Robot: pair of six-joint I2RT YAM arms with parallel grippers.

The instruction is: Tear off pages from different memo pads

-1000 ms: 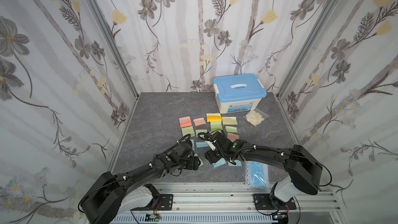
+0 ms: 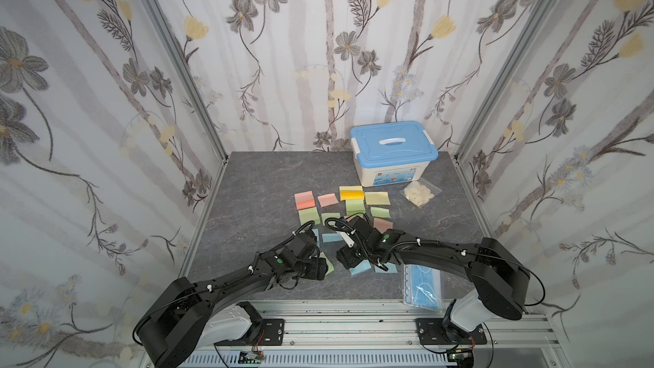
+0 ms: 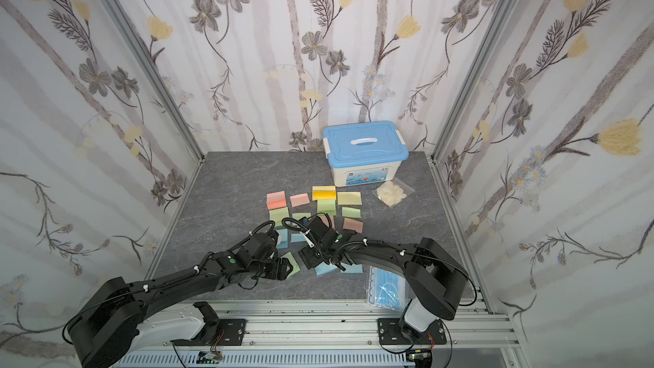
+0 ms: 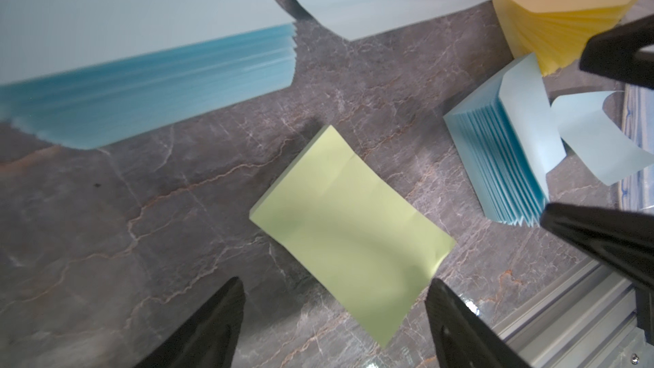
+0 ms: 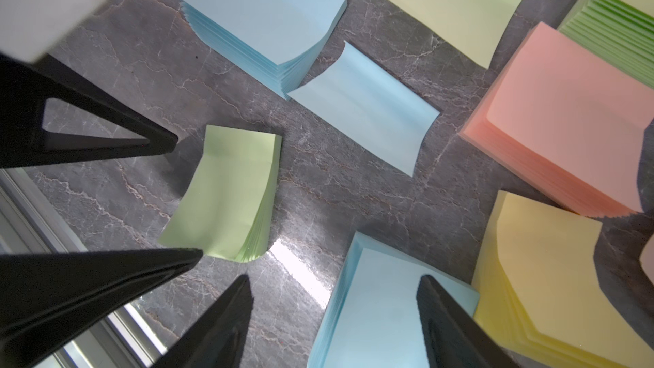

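A light green memo pad lies at an angle on the dark table; in the right wrist view the same green pad [image 5: 228, 194] has its top sheets curling. Over its near end, my left gripper stands open, its fingers [image 4: 204, 327] apart. To the right, my right gripper is also open, above a blue pad [image 5: 391, 313]. Nothing shows held by either. A loose blue sheet [image 5: 371, 109] lies near another blue pad [image 5: 269, 17]. A loose light green sheet [image 5: 463, 0] is farther back.
Pink [image 5: 565, 116] and yellow [image 5: 551, 279] pads crowd the right wrist view. At the back stands a blue-lidded box [image 2: 395, 153] with a clear bag [image 2: 419, 193] beside it. A blue packet [image 2: 423, 286] lies front right. The table's left side is bare.
The green pad by my left gripper has stayed put but shows more in the top left view. My left gripper has moved only a little; the right arm looks still.
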